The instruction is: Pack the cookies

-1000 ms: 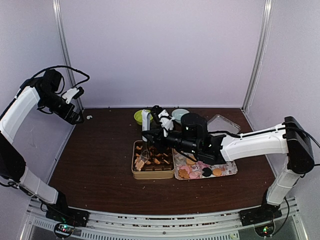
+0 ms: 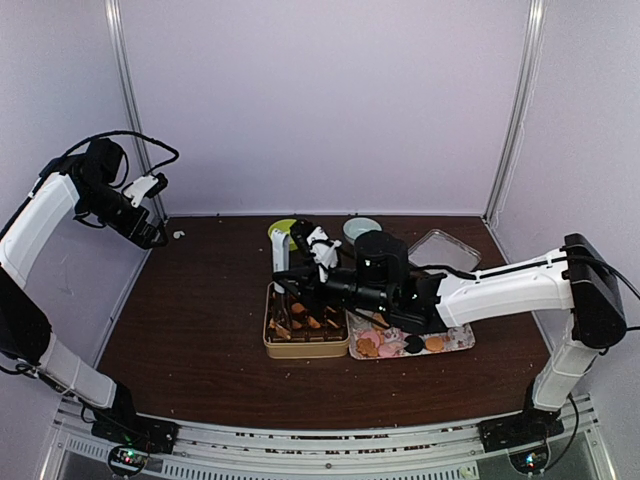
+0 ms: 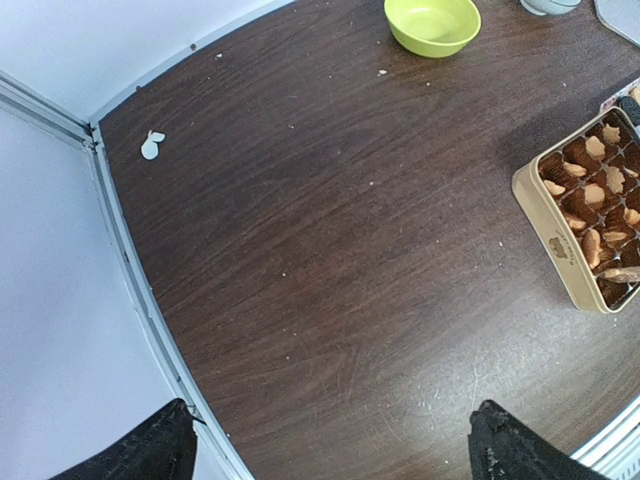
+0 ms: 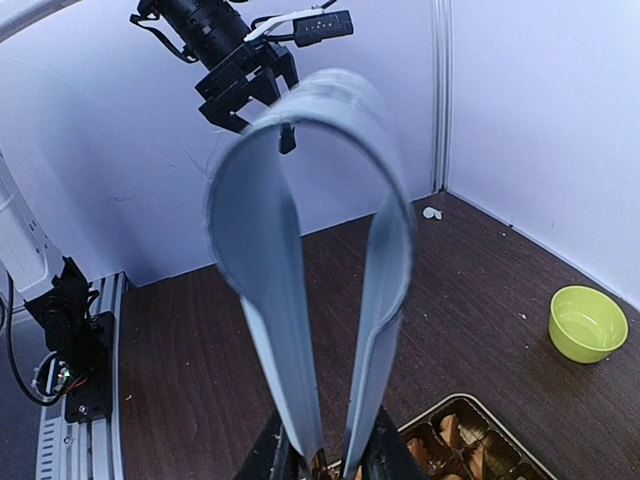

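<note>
A cream tin (image 2: 306,348) with a dark divided insert holds cookies at table centre; it also shows at the right of the left wrist view (image 3: 560,245). My right gripper is shut on white tongs (image 4: 370,290), held upright over the tin's left part; their lower tips are hidden in the right wrist view. A patterned tray (image 2: 455,338) of pink, dark and tan cookies lies right of the tin, partly behind the right arm. My left gripper (image 2: 155,235) hangs open and empty high at the left, away from the tin.
A green bowl (image 3: 432,45), a pale bowl (image 2: 362,225) and a clear tray (image 2: 450,245) stand at the back. A small white object (image 3: 150,148) lies at the back left. The left half and front of the table are otherwise clear.
My right gripper and the tongs have shifted slightly left over the tin. The left arm has not moved.
</note>
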